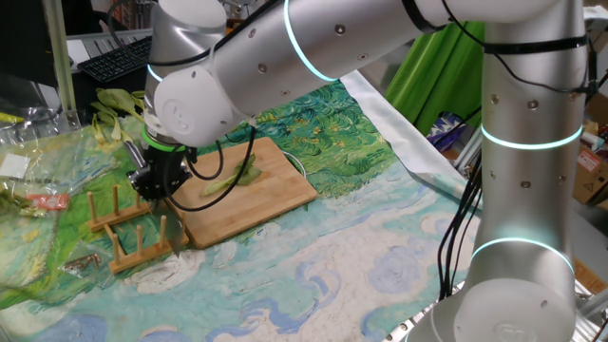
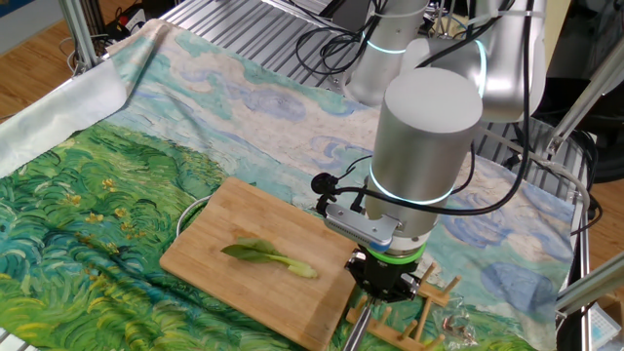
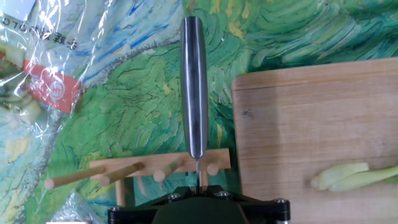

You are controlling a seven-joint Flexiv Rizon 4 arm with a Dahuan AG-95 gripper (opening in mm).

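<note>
A knife with a smooth metal handle (image 3: 194, 87) points away from my gripper in the wrist view. Its thin blade runs edge-on between the black fingers, which are shut on it. Exterior view 1 has the gripper (image 1: 152, 188) above the right end of a wooden peg rack (image 1: 142, 255), with the grey blade (image 1: 172, 234) hanging down in front of that end. Whether blade and rack touch cannot be told. In exterior view 2 the handle (image 2: 358, 330) sticks out below the gripper (image 2: 378, 289).
Beside the rack lies a wooden cutting board (image 2: 219, 210) with a green leafy vegetable (image 2: 263, 255) on it. A clear plastic bag (image 3: 53, 68) rests left of the rack. The painted cloth (image 1: 370, 271) has wide bare room towards the arm's base.
</note>
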